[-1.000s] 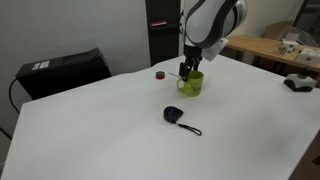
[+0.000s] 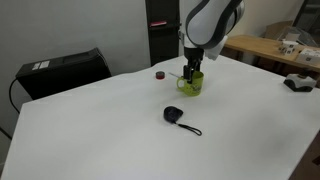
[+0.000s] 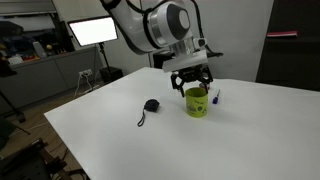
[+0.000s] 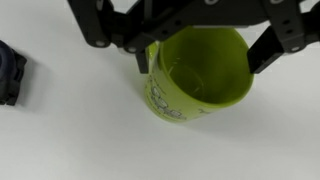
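Observation:
A yellow-green mug (image 3: 197,103) stands upright on the white table, its handle on the left in exterior view 1. My gripper is open over the mug, pointing down. In the wrist view, one of its fingers (image 4: 266,48) is by the right side of the rim and the other is at the left side. The mug's open top (image 4: 208,65) lies between them, and its inside looks empty. Whether the fingers touch the mug, I cannot tell.
A small black device with a wrist strap (image 2: 173,115) lies in front of the mug. A blue pen-like item (image 3: 215,98) rests behind it. Farther off are a dark red round object (image 2: 160,75) and a large black case (image 2: 62,73). The table's front is clear.
My gripper has shifted slightly sideways at the mug over the last second. The mug and the black device have stayed in place.

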